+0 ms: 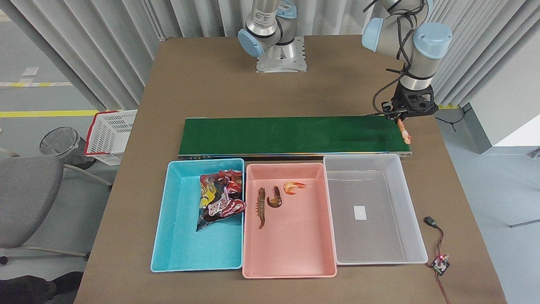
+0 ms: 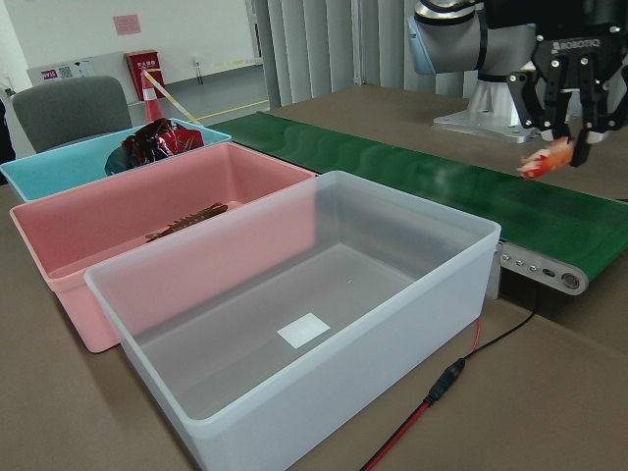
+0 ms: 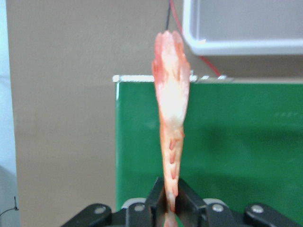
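Note:
My gripper point(image 1: 400, 117) is shut on a pale pink-orange shrimp point(image 1: 405, 131), held by one end and raised above the right end of the green conveyor point(image 1: 293, 134). In the wrist view the shrimp point(image 3: 171, 104) points up out of the black fingers. The pink tray point(image 1: 286, 243) holds a brown shrimp point(image 1: 261, 207), a dark curled shrimp point(image 1: 274, 202) and an orange shrimp point(image 1: 293, 186). The cyan tray point(image 1: 197, 253) holds a dark snack bag point(image 1: 220, 200). The translucent tray point(image 1: 384, 223) is empty apart from a white label.
My own arm point(image 1: 281, 55) stands at the back of the table. A small circuit board point(image 1: 439, 265) with cables lies right of the trays. The table's right edge is close beside the gripper, with floor beyond.

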